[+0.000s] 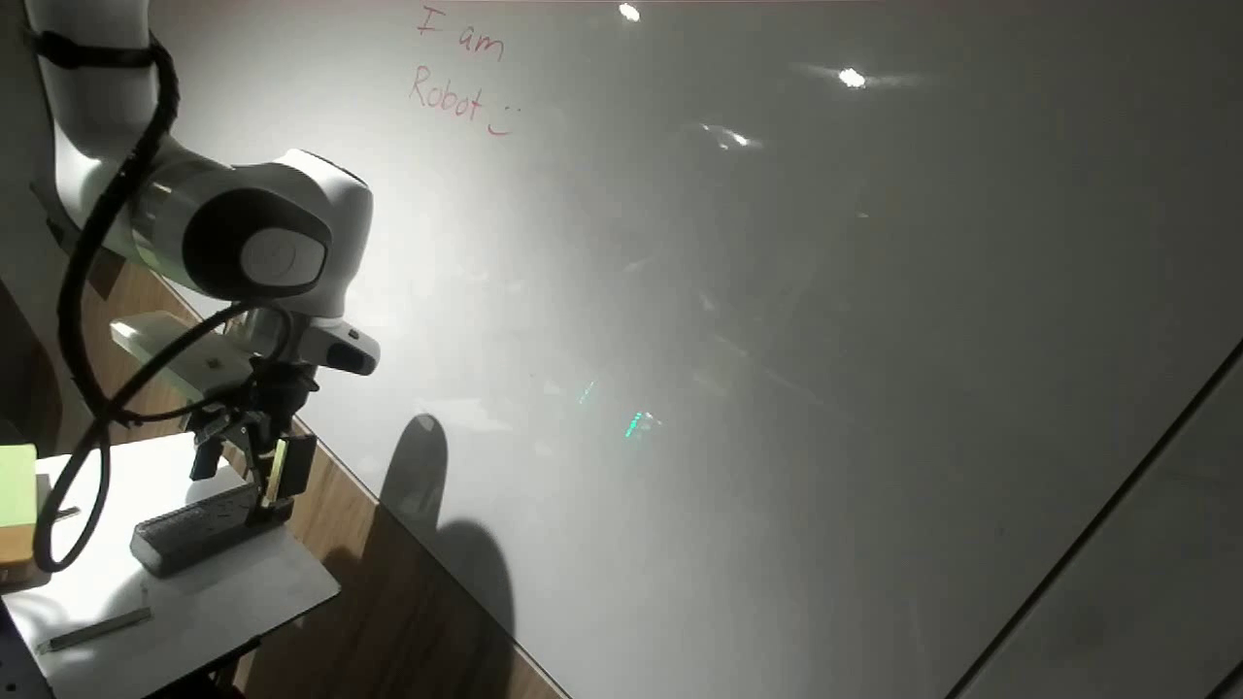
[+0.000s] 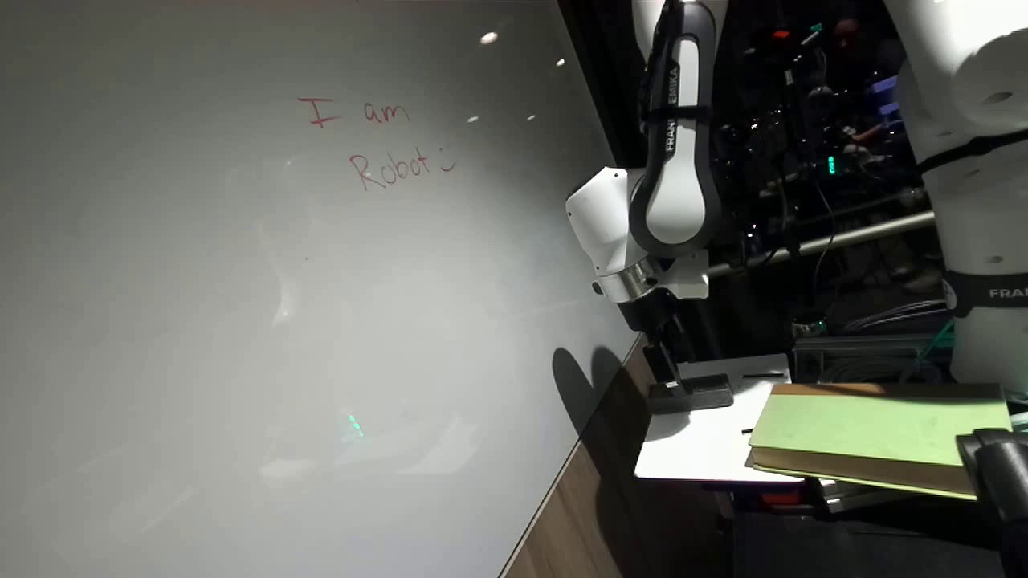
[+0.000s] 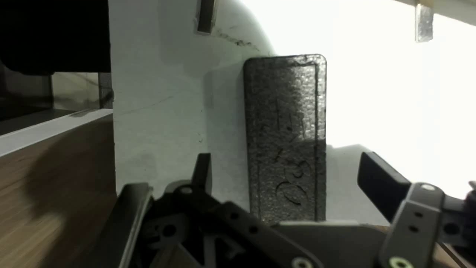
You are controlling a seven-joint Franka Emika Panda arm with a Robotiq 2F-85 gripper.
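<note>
A dark grey block, apparently a whiteboard eraser (image 3: 285, 134), lies flat on a white board-like table (image 1: 262, 588). Above it, in the wrist view, my gripper is open, one fingertip on each side of the eraser with a gap to both. The eraser's near end is hidden behind the gripper's body. In exterior view 1 the gripper (image 1: 249, 466) hangs low over the eraser (image 1: 198, 530), one finger overlapping its right end; contact cannot be made out. Red writing, "I am Robot" with a smile (image 2: 400, 165), stands on the whiteboard (image 1: 757, 349).
A thin dark marker-like stick (image 1: 99, 629) lies on the table near its front left. Green-covered books (image 2: 867, 429) are stacked on one side. The whiteboard rises close beside the table, with a wood panel (image 1: 408, 629) below.
</note>
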